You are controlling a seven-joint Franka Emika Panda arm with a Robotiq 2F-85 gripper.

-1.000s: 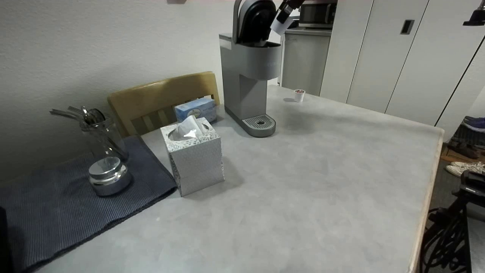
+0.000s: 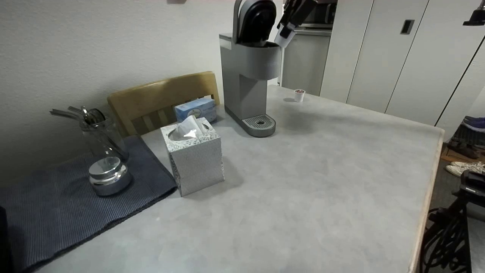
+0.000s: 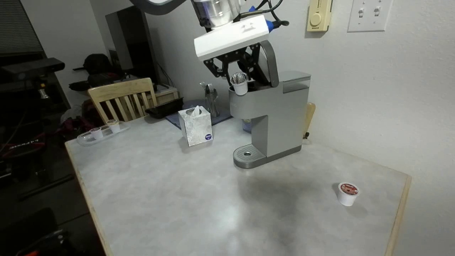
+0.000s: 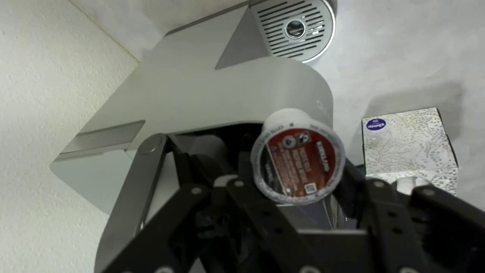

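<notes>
A grey coffee machine (image 2: pixel 247 68) stands on the table with its lid (image 2: pixel 258 20) raised and its pod chamber uncovered. My gripper is shut on a white coffee pod (image 4: pixel 298 163), whose red printed lid faces the wrist camera. In exterior view 2 the held pod (image 3: pixel 239 85) is tilted beside the chamber's front rim, not down inside it. Whether it touches the rim, I cannot tell. Exterior view 1 shows the same pod (image 2: pixel 283 39) at the rim's right edge. A second pod (image 3: pixel 347 194) stands on the table, lid up.
A patterned tissue box (image 3: pixel 196 126) stands left of the machine, with a blue box (image 2: pixel 195 110) behind it. A clear tray (image 3: pixel 102 133) holds two pods at the table's far corner. The table in front is bare.
In exterior view 1 my gripper and the held pod have come down and slightly to the right, to the level of the machine's rim. Nothing else has visibly moved.
</notes>
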